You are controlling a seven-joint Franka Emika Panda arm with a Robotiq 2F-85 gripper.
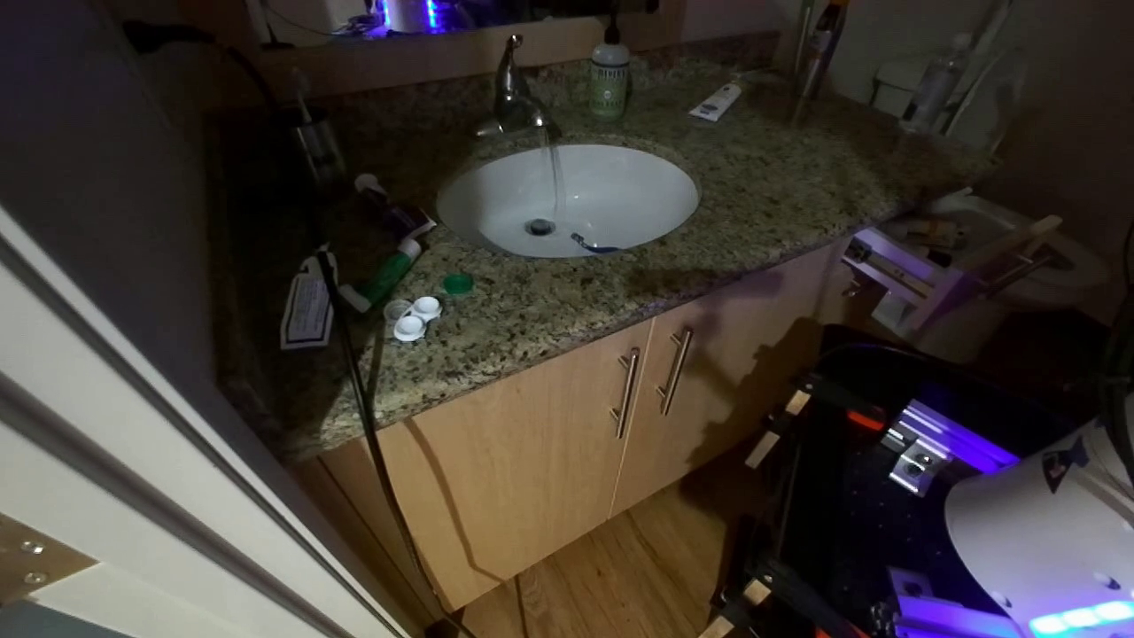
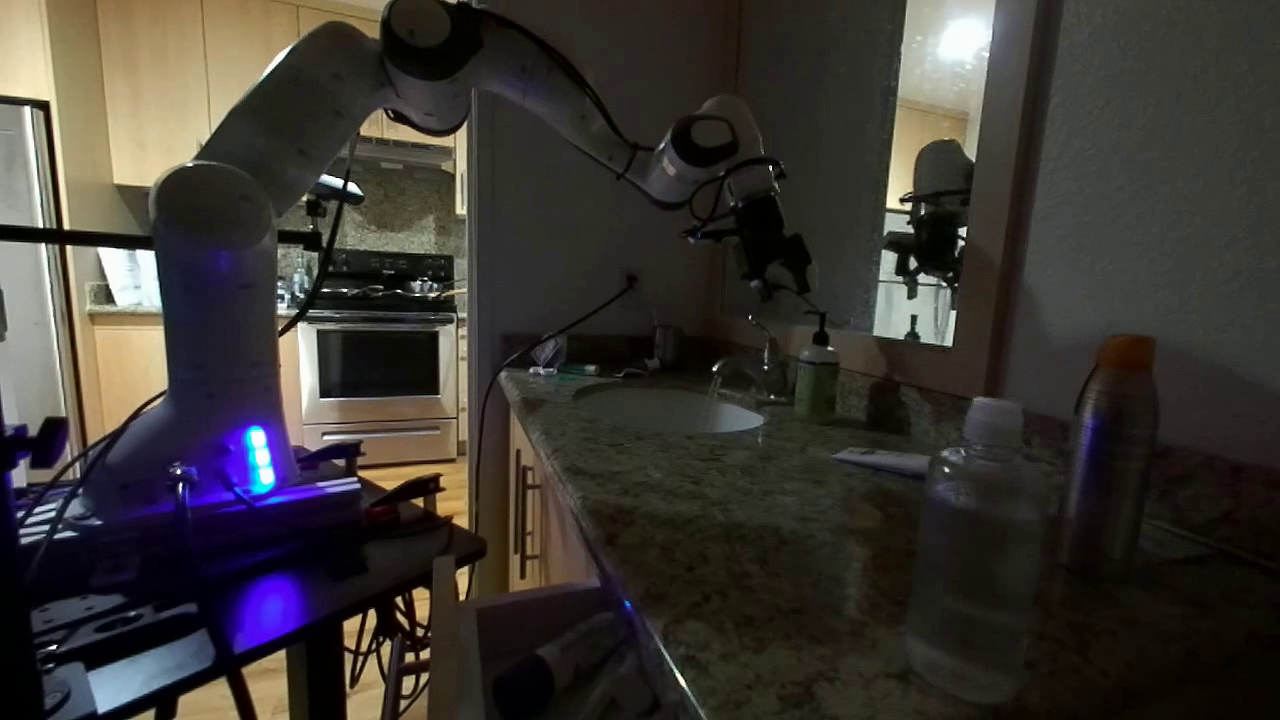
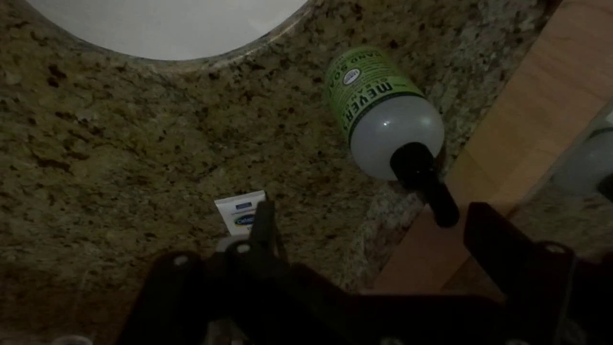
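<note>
My gripper is open above the counter, its fingers (image 3: 265,221) wide apart and nothing between them. In the wrist view a green-labelled soap bottle (image 3: 368,92) with a black pump stands ahead, the pump's nozzle between and slightly beyond the fingertips. Exterior view 2 has the gripper (image 2: 786,282) just above the soap bottle (image 2: 817,382), near the mirror; contact cannot be made out. Water runs from the faucet (image 1: 512,101) into the white sink (image 1: 627,191), where a dark blue toothbrush (image 1: 593,245) lies. A white tube (image 3: 238,210) is partly covered by the left finger.
On the counter's left are a green tube (image 1: 391,273), a white lens case (image 1: 416,317) and a cup (image 1: 319,147). A clear bottle (image 2: 978,576) and a metal bottle (image 2: 1110,462) stand at the other end. The mirror frame (image 3: 517,115) is close. An open drawer (image 2: 528,624) juts out.
</note>
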